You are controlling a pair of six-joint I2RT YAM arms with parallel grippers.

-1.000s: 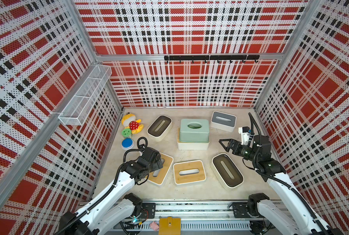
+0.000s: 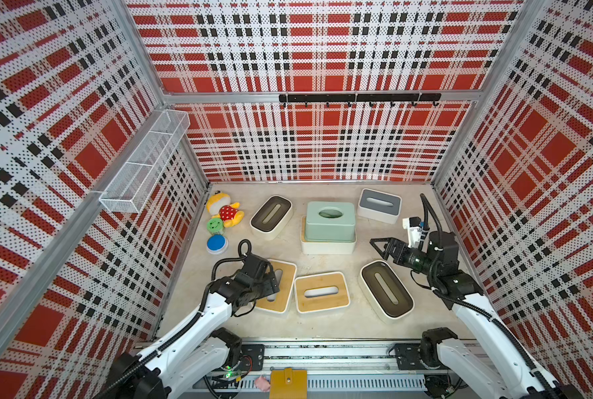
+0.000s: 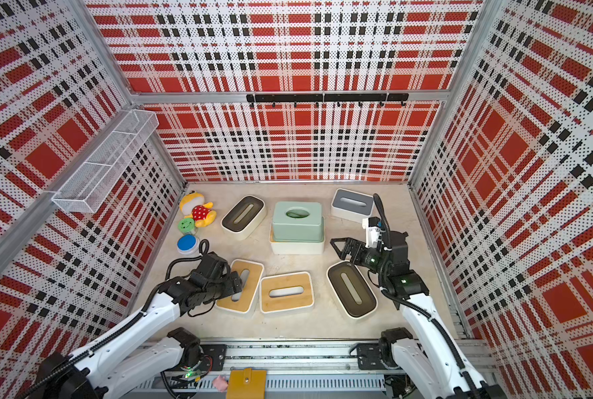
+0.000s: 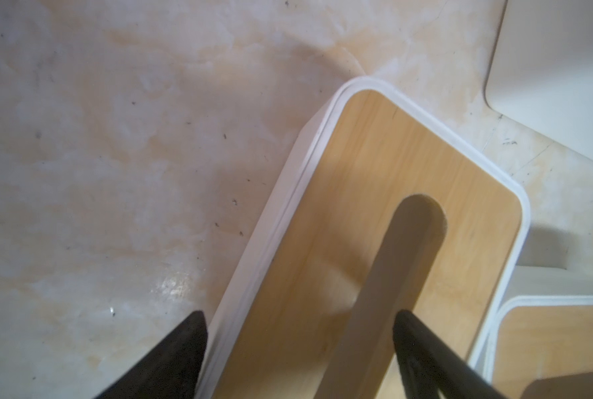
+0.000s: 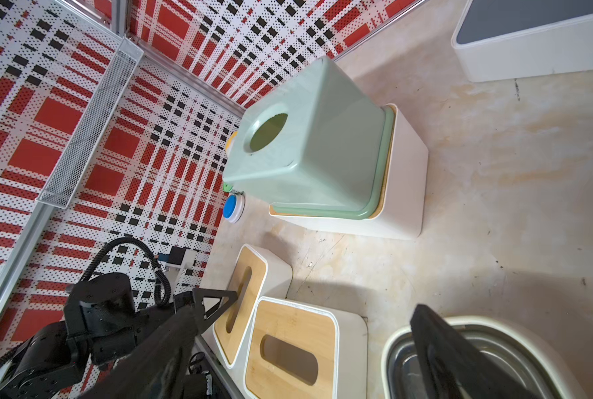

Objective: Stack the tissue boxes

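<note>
A green tissue box (image 2: 331, 227) sits on a white box with a wooden lid (image 2: 328, 248) at the table's middle. Near the front left lies a wood-topped box (image 4: 329, 219), turned at an angle, its corner close to a second wood-topped box (image 2: 322, 302). My left gripper is over the angled box with its fingers apart: one beside the outer long wall, the other over the slot area. Whether they touch it cannot be told. My right gripper hangs open and empty above the brown-topped oval box (image 2: 387, 288) at right.
Another brown-topped box (image 2: 271, 214) stands at back left, a grey-topped box (image 2: 380, 201) at back right. A plush toy (image 2: 227, 211) and a blue-lidded jar (image 2: 216, 244) lie at the left. Bare table surrounds the stack's front.
The angled wood-topped box has turned slightly, its front end shifting right and closer to the neighbouring box. My left gripper has shifted a little with it. The right arm is practically still.
</note>
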